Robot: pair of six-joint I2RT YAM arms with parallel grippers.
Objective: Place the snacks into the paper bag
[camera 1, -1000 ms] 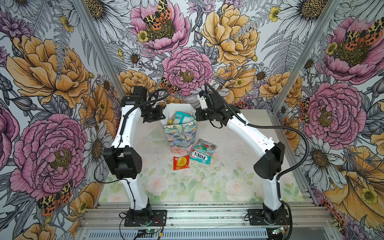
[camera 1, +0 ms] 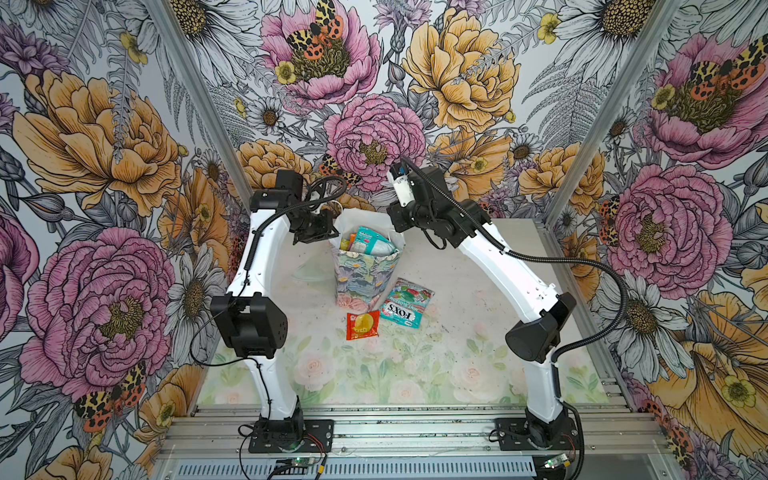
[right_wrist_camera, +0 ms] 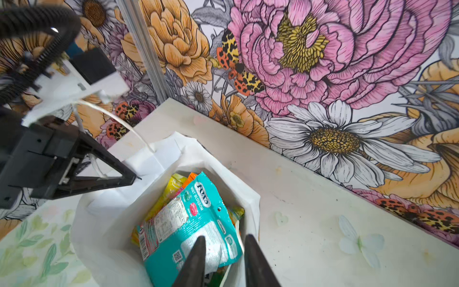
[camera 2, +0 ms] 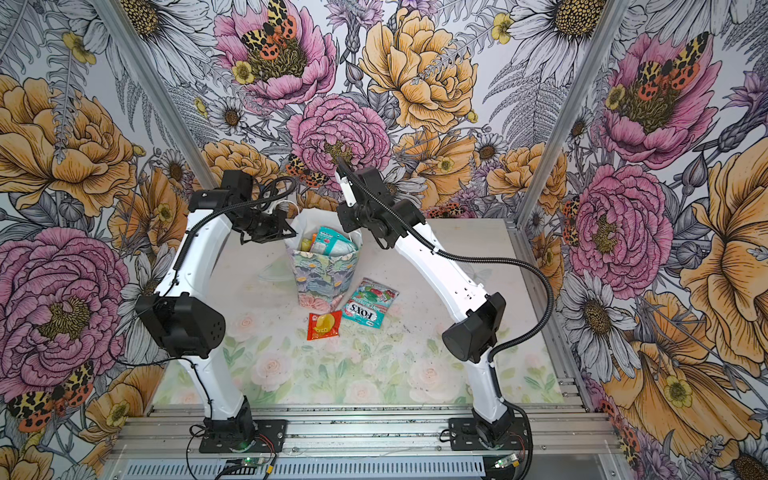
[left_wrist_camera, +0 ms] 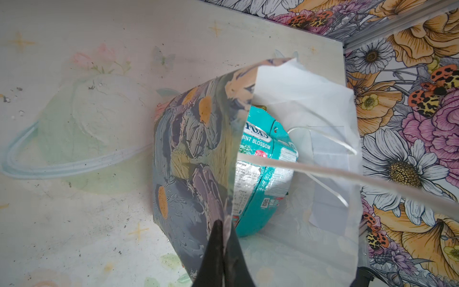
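The floral paper bag (camera 1: 365,276) stands upright with its top spread. Inside lie a teal Fox's mint pack (right_wrist_camera: 186,232) and a yellow packet (right_wrist_camera: 165,193), partly hidden. In the left wrist view my left gripper is shut on the bag's rim. My right gripper is part open above the bag's opposite rim, one finger (right_wrist_camera: 193,263) over the inside and the other outside. On the table in front of the bag lie a red packet (camera 1: 362,325) and a green-and-teal Fox's pouch (camera 1: 407,302).
A white cord handle (left_wrist_camera: 344,177) crosses above the bag's opening. The table (camera 1: 480,320) is otherwise clear to the right and in front. Patterned walls stand close behind the bag.
My right gripper moved up from the bag's rim. The packets outside stayed put.
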